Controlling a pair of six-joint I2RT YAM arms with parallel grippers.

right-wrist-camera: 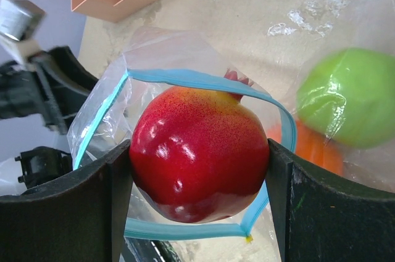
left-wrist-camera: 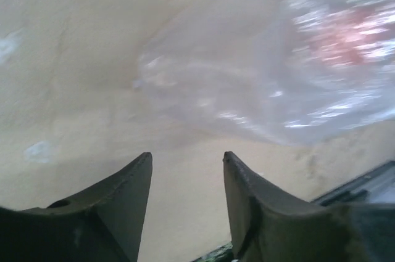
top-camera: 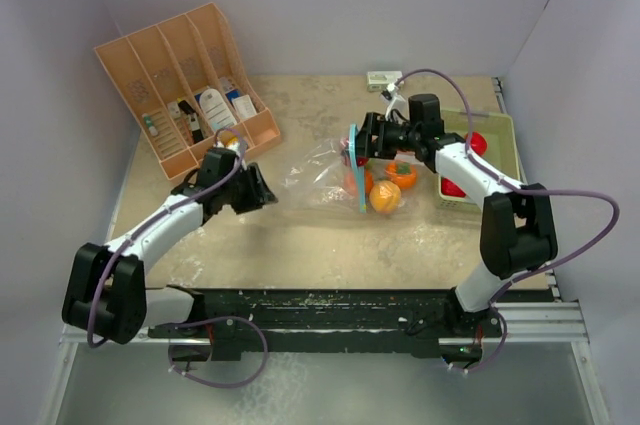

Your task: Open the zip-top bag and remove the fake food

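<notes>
A clear zip top bag [top-camera: 318,180] with a blue zip lies right of centre over fake produce, including an orange fruit [top-camera: 384,196] and a green one [right-wrist-camera: 345,98]. My right gripper [top-camera: 365,138] is at the blue zip; in the right wrist view a red pomegranate [right-wrist-camera: 196,157] sits between its fingers, within the bag's open mouth, and the gripper looks shut on it. My left gripper stands open left of the bag, nothing between its fingers, over bare table.
A peach-coloured compartment organiser [top-camera: 120,60] is at the back left. A green bin [top-camera: 505,150] with red produce stands at the right. The table's front middle [top-camera: 310,255] is clear.
</notes>
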